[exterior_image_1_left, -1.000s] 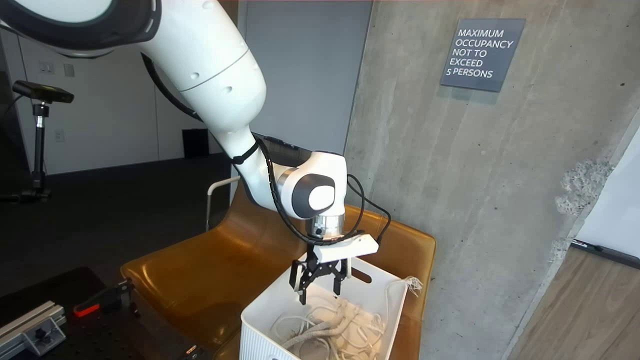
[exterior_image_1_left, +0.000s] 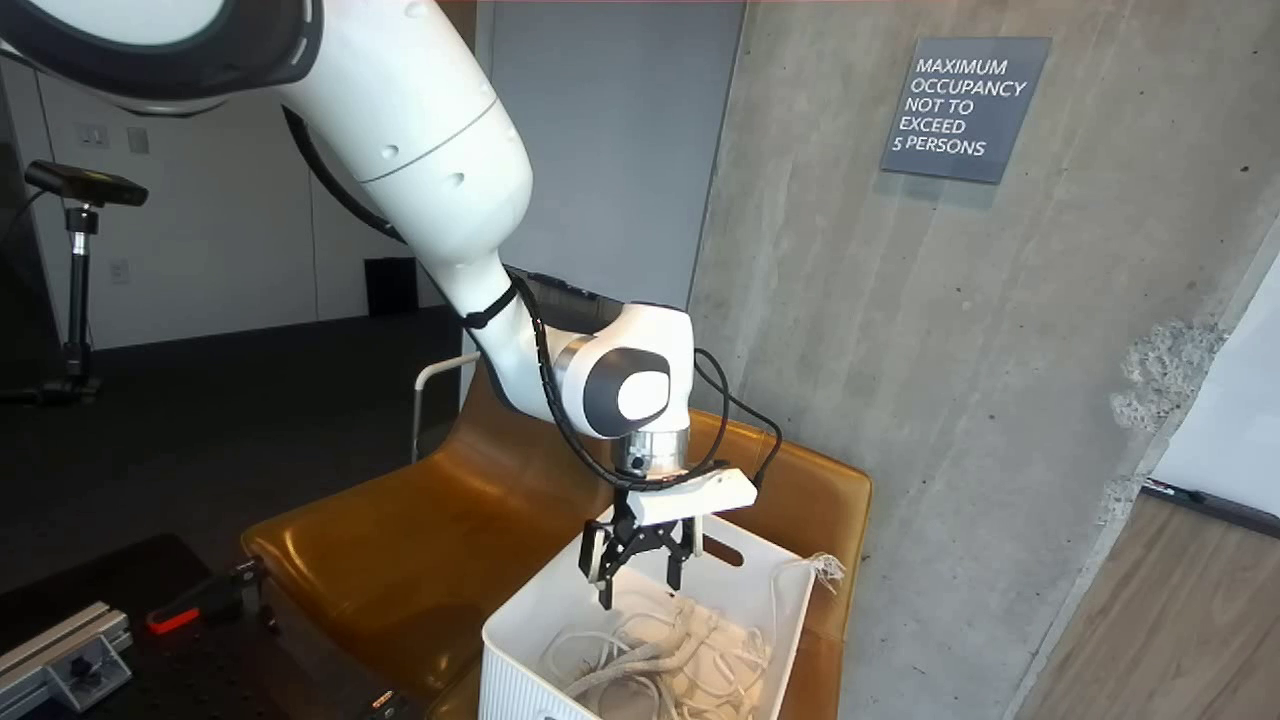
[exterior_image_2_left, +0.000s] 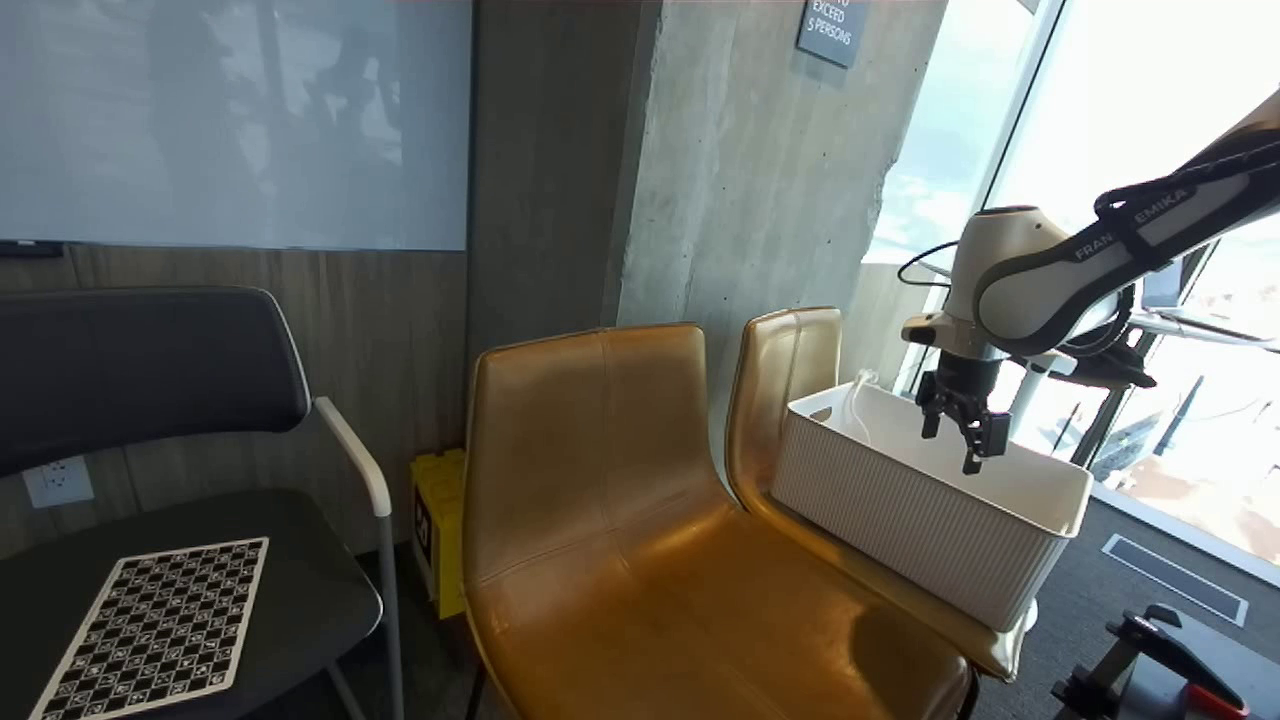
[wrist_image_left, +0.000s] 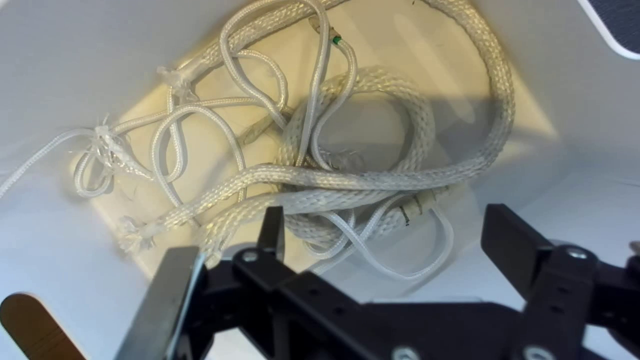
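Note:
My gripper (exterior_image_1_left: 638, 590) hangs just inside the top of a white ribbed bin (exterior_image_2_left: 924, 510), above its contents. Its black fingers are spread wide, and only air lies between them. In the wrist view the left fingertip (wrist_image_left: 273, 231) and the right fingertip (wrist_image_left: 510, 246) stand far apart. Below them on the bin floor lies a tangle of pale ropes: a thick braided rope (wrist_image_left: 390, 180) in loops with a frayed end, and thinner white cords (wrist_image_left: 237, 66) crossing over it. One cord (exterior_image_1_left: 825, 566) has its frayed end draped over the bin's rim.
The bin stands on a tan leather chair (exterior_image_1_left: 828, 504), with another tan chair (exterior_image_2_left: 588, 480) beside it. A concrete pillar (exterior_image_1_left: 960, 360) rises close behind. At the lower left is a dark table carrying a metal rail (exterior_image_1_left: 60, 660) and a black tool with red (exterior_image_1_left: 174, 619).

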